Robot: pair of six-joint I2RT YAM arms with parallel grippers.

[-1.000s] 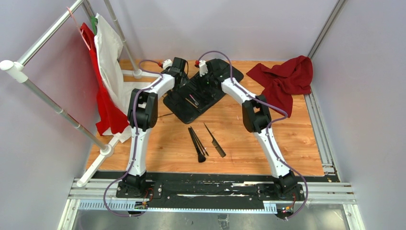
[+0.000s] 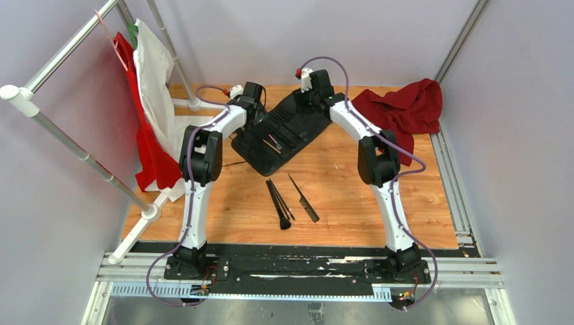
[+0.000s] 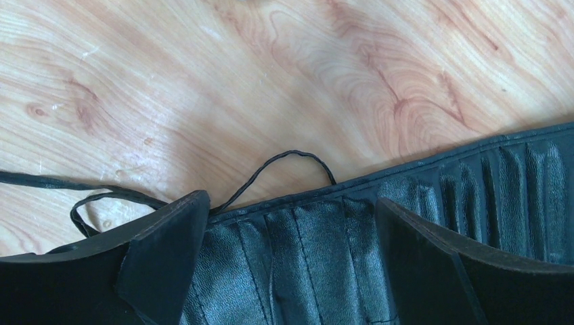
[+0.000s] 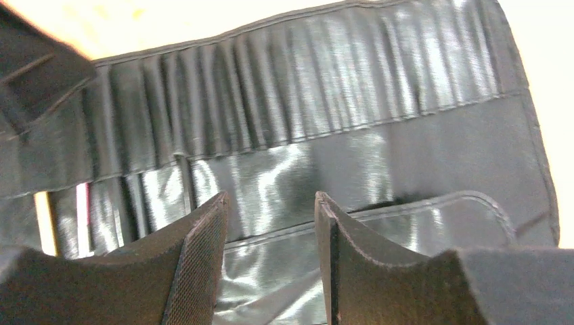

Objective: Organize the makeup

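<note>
A black makeup roll (image 2: pixel 271 161) lies spread at a slant across the back of the table. Its pockets hold a few slim tools, among them a tan handle (image 4: pixel 45 223) and a pink-and-white one (image 4: pixel 82 213). In the left wrist view my left gripper is open, its fingers apart over the roll's stitched edge beside a loose black cord (image 3: pixel 277 159). Over the roll's pockets, my right gripper stands open with nothing held. Toward the front lie a black brush (image 2: pixel 284 222), thin sticks (image 2: pixel 281 200) beside it and a dark comb (image 2: pixel 309 208).
At the back right lies a crumpled red cloth (image 2: pixel 409 112). On the left, a white rack (image 2: pixel 101 172) holds a red garment (image 2: pixel 145 142) and a white one (image 2: pixel 154 74). Bare wood is clear at the front right.
My right arm has swung right and a little toward the back, over the roll. The left arm, the roll and the loose tools have stayed put.
</note>
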